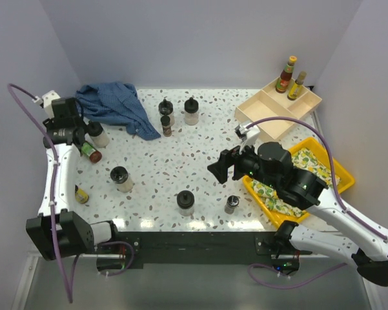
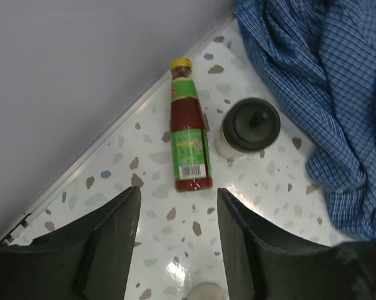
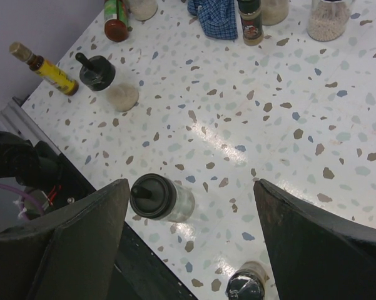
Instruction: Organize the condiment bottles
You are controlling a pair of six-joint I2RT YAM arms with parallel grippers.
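A red sauce bottle with green label (image 2: 189,159) lies on its side at the left, beside a black-lidded jar (image 2: 247,125). My open left gripper hangs over it, empty. A small yellow bottle (image 3: 53,74) stands nearer the front-left. More jars (image 1: 121,179), shakers (image 1: 232,204) and two rear jars (image 1: 191,110) stand on the speckled counter. Two sauce bottles (image 1: 285,74) stand in the wooden organizer (image 1: 261,113) at back right. My right gripper is open over the front jar, nothing held.
A blue cloth (image 1: 110,103) lies at back left. A yellow tray (image 1: 343,181) with patterned contents is at right, partly under the right arm. Walls bound both sides and the back. The counter's middle is clear.
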